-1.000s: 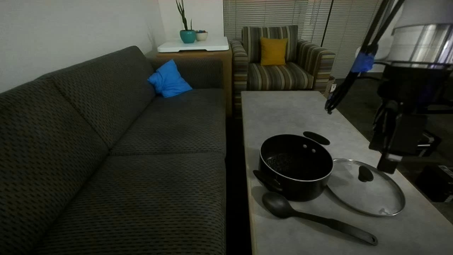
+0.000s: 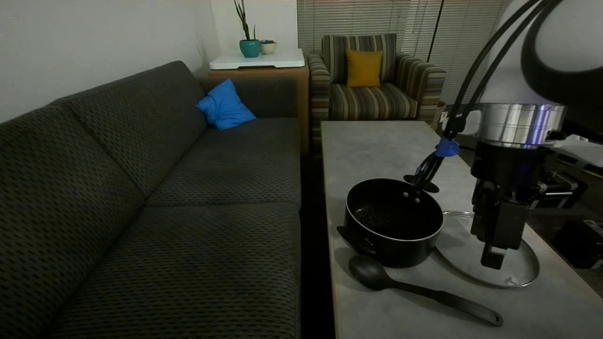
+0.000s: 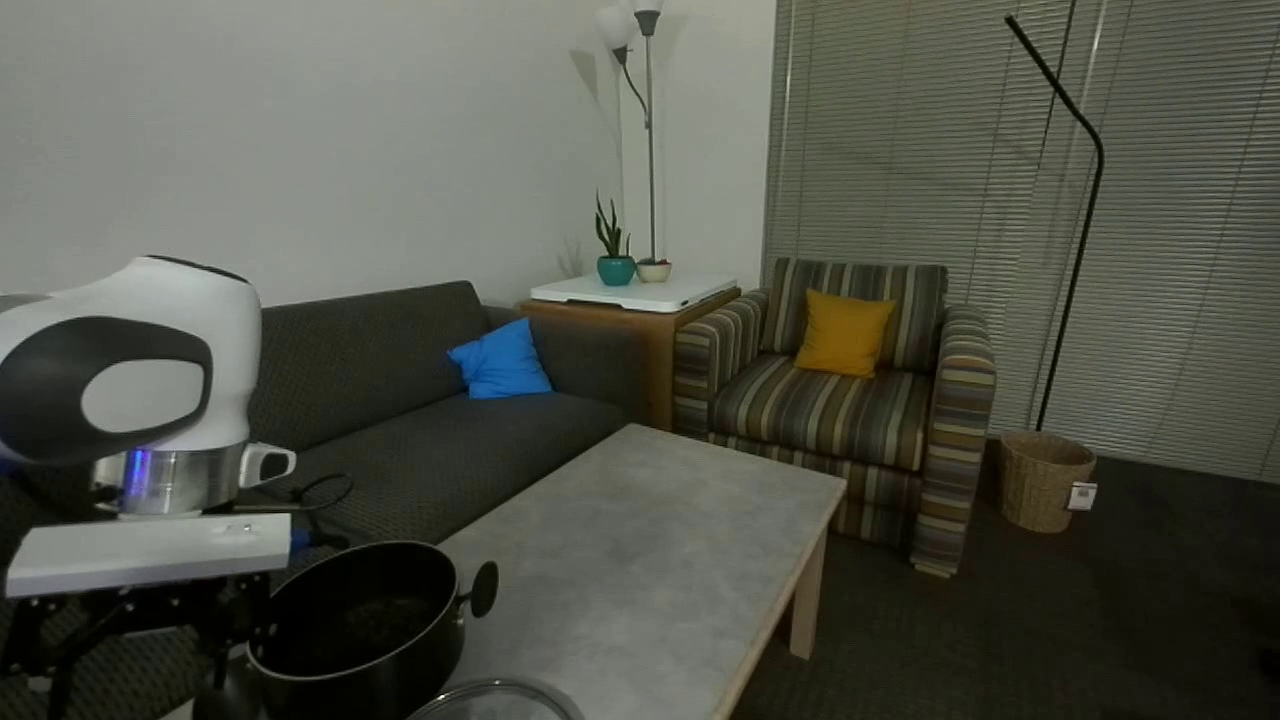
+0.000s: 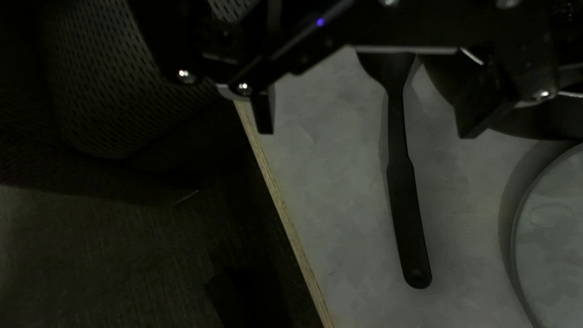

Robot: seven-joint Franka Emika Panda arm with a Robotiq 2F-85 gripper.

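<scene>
A black spoon (image 2: 418, 289) lies flat on the grey table, its bowl close to the pot. My gripper stands open in the wrist view, its fingers (image 4: 264, 112) wide apart. The spoon's handle (image 4: 402, 180) shows below and between them, while its bowl is partly hidden by the gripper's body. Nothing is held. In exterior view 1 the gripper (image 2: 497, 248) hangs above the glass lid (image 2: 523, 268), covering the lid's knob. The black pot (image 2: 395, 248) stands upright beside the lid, uncovered, with a dark interior.
The table (image 2: 367, 144) is clear towards its far end. A dark sofa (image 2: 226, 248) runs along its left side, across a narrow gap. A striped armchair (image 2: 370, 101) stands beyond the far end. In the wrist view the table's edge (image 4: 284, 210) lies left of the spoon.
My arm has moved left and lower, bringing the gripper over the lid and hiding its knob. The cables now hang over the pot's far handle. Pot, lid and spoon have not moved.
</scene>
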